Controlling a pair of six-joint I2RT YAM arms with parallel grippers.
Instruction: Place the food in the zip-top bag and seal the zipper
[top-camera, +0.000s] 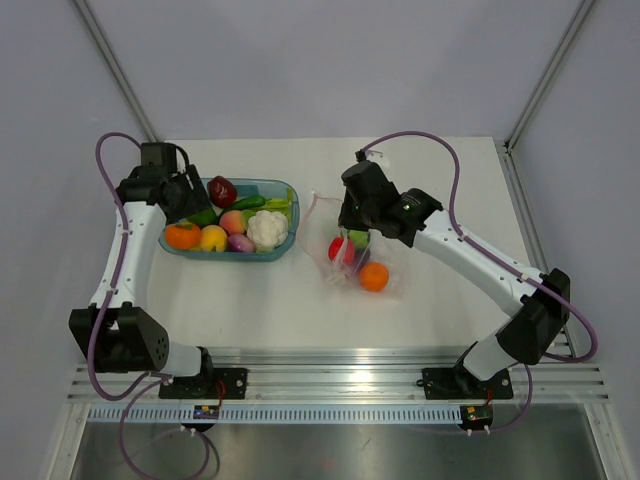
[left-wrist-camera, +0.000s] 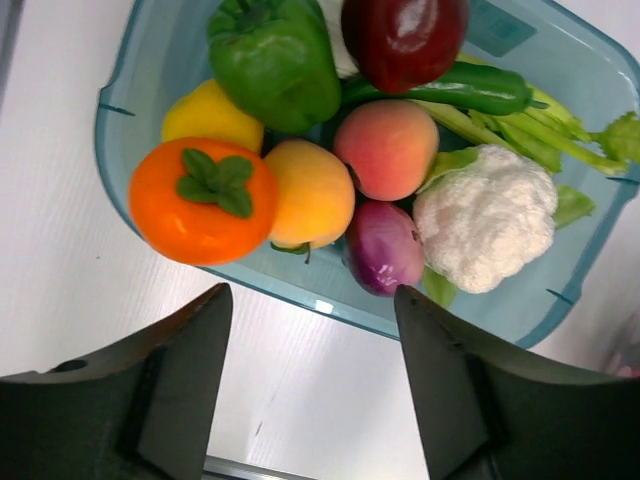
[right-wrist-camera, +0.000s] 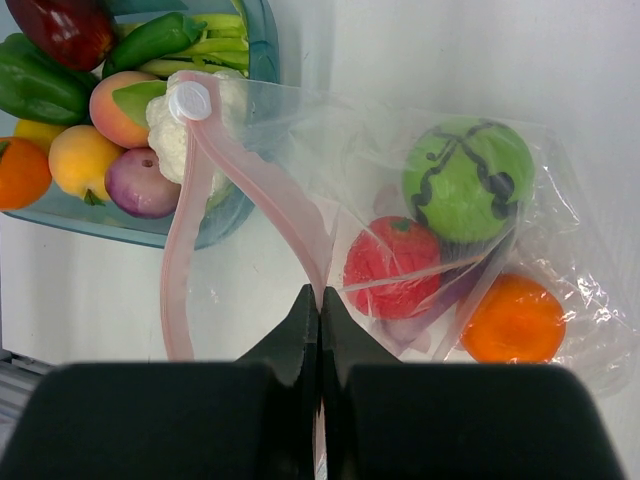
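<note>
My left gripper hangs open over the front of the blue food tub, nothing between its fingers, with the persimmon, yellow fruit, purple onion and cauliflower below. My right gripper is shut on the pink zipper edge of the clear bag, holding it up. Inside the bag are a green round item, a red tomato and an orange.
The tub stands at the back left of the white table, the bag right of it. The table's front middle and right side are clear.
</note>
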